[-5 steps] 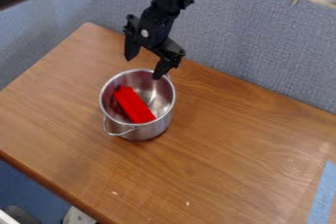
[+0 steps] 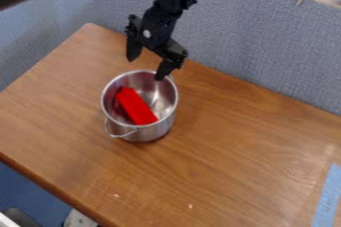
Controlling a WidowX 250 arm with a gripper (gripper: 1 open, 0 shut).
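A steel pot (image 2: 158, 90) with a wire handle stands on the wooden table, left of centre. Inside it a red block (image 2: 135, 108) lies tilted along the pot's length. My black gripper (image 2: 146, 64) hangs over the back of the pot, its fingers open and spread, one to the left and one near the pot's back right rim, with nothing seen held between them.
The wooden table (image 2: 240, 161) is bare to the right and left of the pot. Grey padded walls (image 2: 266, 52) line the back and left. A light blue strip (image 2: 326, 196) lies at the right edge.
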